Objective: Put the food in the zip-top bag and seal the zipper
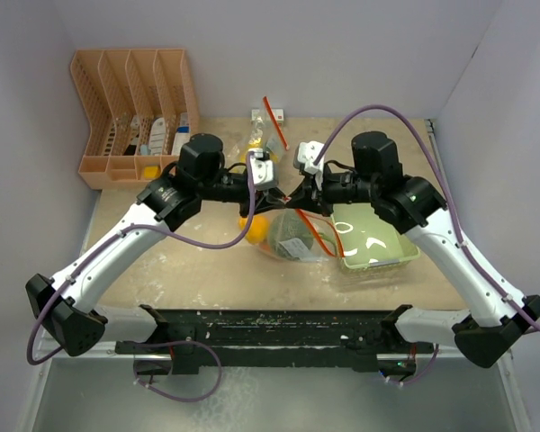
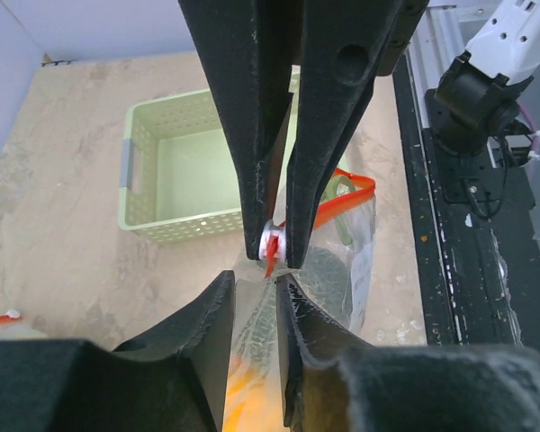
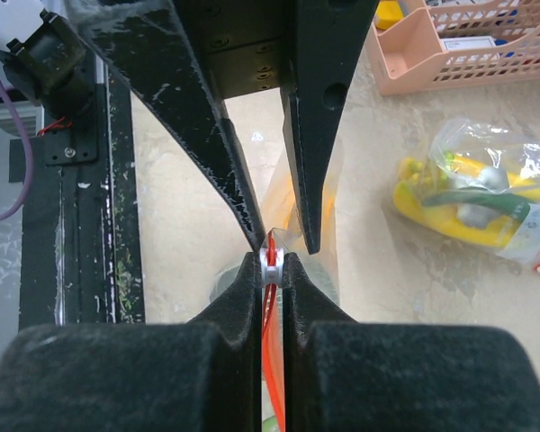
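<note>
A clear zip bag (image 1: 301, 241) with yellow and dark green food inside stands at the table's middle, its red zipper strip raised. My right gripper is shut on the zipper end, around a small white slider. My left gripper is at the same spot, fingers partly apart just below the right gripper's tips; whether anything is between them is unclear. Both wrist views show the two grippers nearly touching at the zipper.
A second food bag (image 3: 468, 193) lies toward the back. A green basket (image 1: 378, 234) sits right of the bag, a peach compartment organizer (image 1: 126, 90) at back left. The front left of the table is clear.
</note>
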